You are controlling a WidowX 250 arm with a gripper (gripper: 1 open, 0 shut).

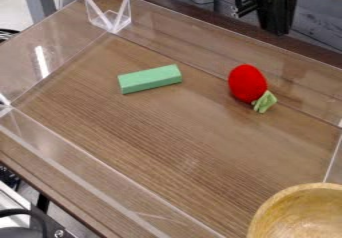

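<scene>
My dark gripper (274, 22) hangs at the top right over the back of the wooden table, partly cut off by the frame; its fingers look close together with nothing visible between them. In front of it and lower lies a red object with green leaves (247, 82), like a toy vegetable. A green block (150, 78) lies to its left.
A tan bowl (297, 218) sits at the bottom right corner. A clear plastic piece (110, 12) stands at the back left, and clear strips run along the left edge. The middle and front of the table are otherwise clear.
</scene>
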